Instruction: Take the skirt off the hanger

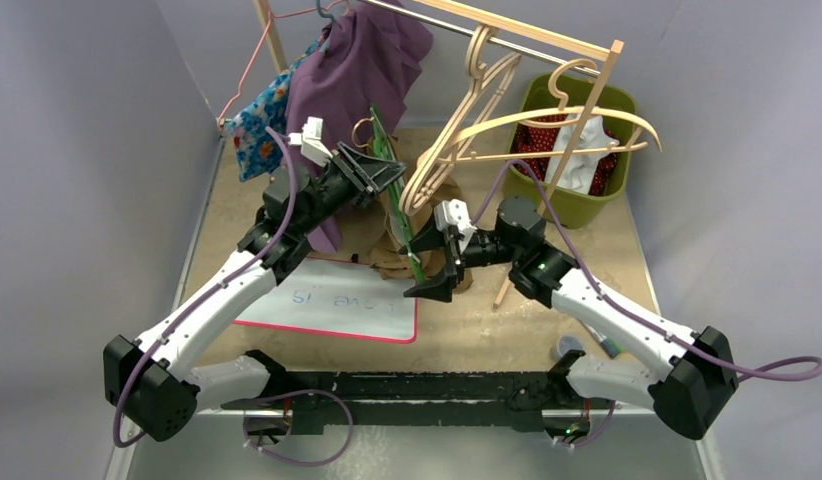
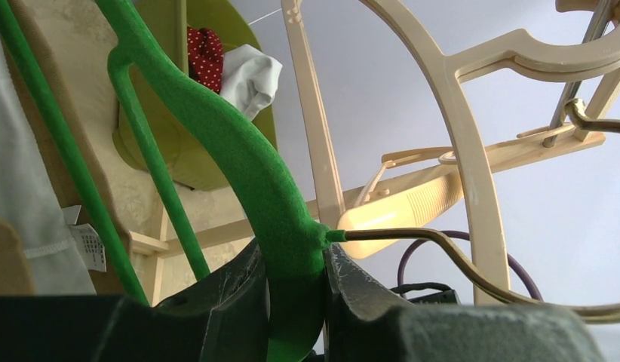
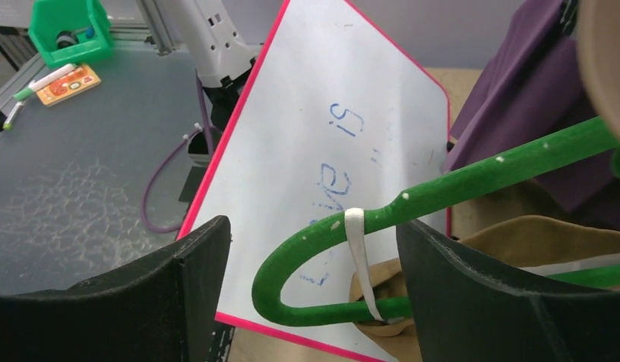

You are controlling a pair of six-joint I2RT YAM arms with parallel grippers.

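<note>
The green hanger (image 2: 239, 143) has my left gripper shut on it at the shoulder below the metal hook (image 2: 443, 245). Its lower end reaches my right gripper, which is open with its fingers to either side of that end. A white loop (image 3: 357, 260) wraps around the hanger's upper arm and lower bar between those fingers. The brown skirt (image 3: 548, 237) hangs beneath the hanger, its pale lining partly visible; in the top view the skirt (image 1: 389, 265) is largely hidden by hanger and arms.
Empty wooden hangers (image 1: 467, 130) dangle from the rail close to the right of the green hanger. Purple cloth (image 1: 357, 70) hangs behind my left arm. A green bin (image 1: 577, 205) stands at back right; a whiteboard (image 1: 332, 300) lies in front.
</note>
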